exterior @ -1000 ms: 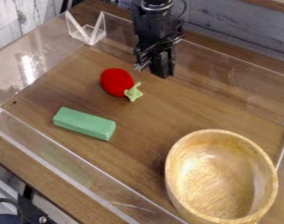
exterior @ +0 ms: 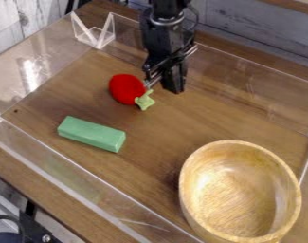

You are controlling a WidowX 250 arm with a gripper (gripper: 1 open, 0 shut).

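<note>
The black gripper (exterior: 161, 76) hangs over the back of the wooden board, just right of and above a red vegetable-like toy (exterior: 127, 88) with a pale green stem end. Whether its fingers are open or shut is hard to tell at this size. A green block (exterior: 90, 134) lies at the front left. A large light wooden bowl (exterior: 240, 190) stands at the front right.
Clear plastic walls edge the board (exterior: 207, 119), with a small clear bracket (exterior: 94, 30) at the back left. The board's middle and right back are bare.
The gripper has come down and slightly forward, nearer the red toy. The toy, block and bowl have stayed in place.
</note>
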